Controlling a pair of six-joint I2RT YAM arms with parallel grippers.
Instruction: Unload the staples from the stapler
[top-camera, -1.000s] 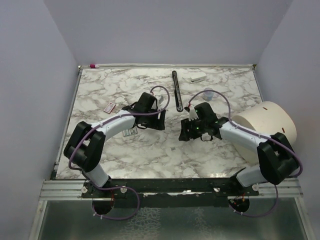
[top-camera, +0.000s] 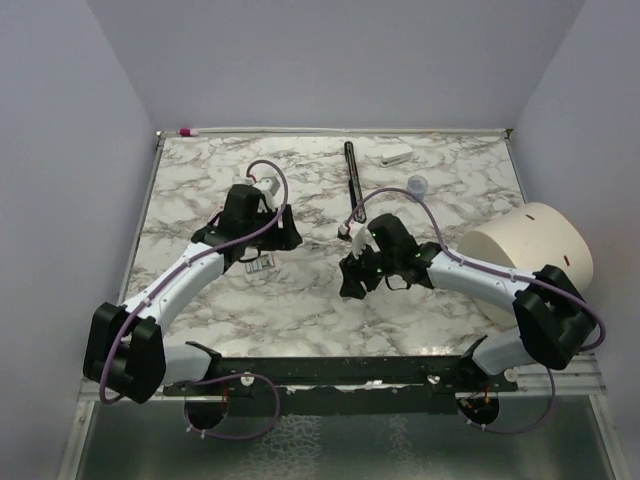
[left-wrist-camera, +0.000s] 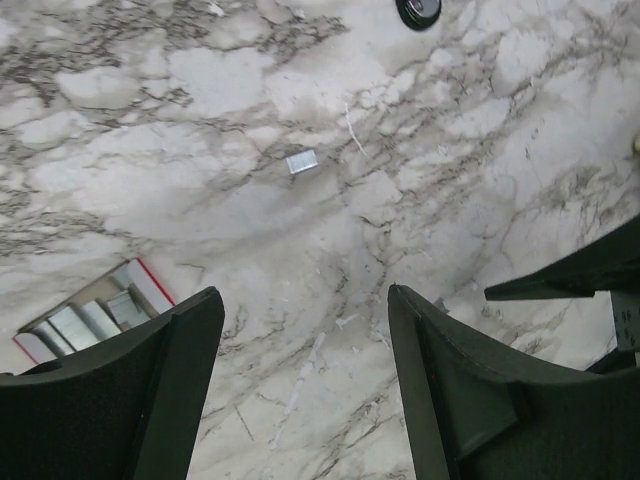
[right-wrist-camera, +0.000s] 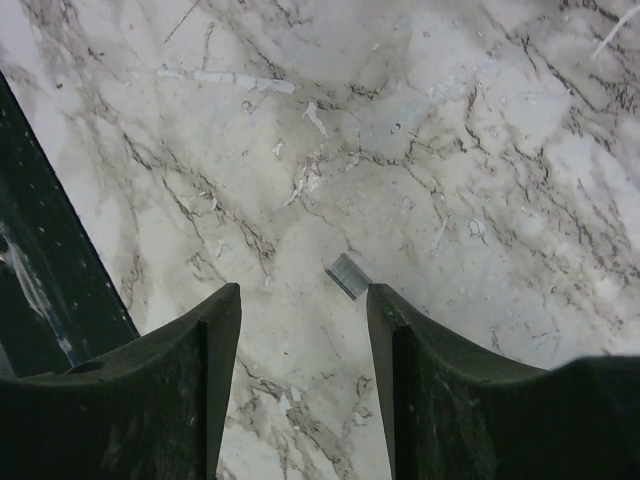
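Note:
The long black stapler (top-camera: 354, 178) lies opened out at the back middle of the table; its dark end shows at the top of the left wrist view (left-wrist-camera: 420, 10). A small staple strip (left-wrist-camera: 301, 162) lies on the marble below it, and another small metal piece (right-wrist-camera: 347, 277) lies beneath my right gripper. My left gripper hangs over the table beside a partitioned box of staple strips (left-wrist-camera: 92, 318), its fingers apart with nothing between them. My right gripper's fingers are also apart and empty.
A white object (top-camera: 396, 158) and a clear cup (top-camera: 417, 187) stand at the back right. A large cream roll (top-camera: 530, 260) fills the right edge. The front middle of the table is clear.
My left gripper has moved left, toward the partitioned box. My right gripper has moved left and slightly toward the front.

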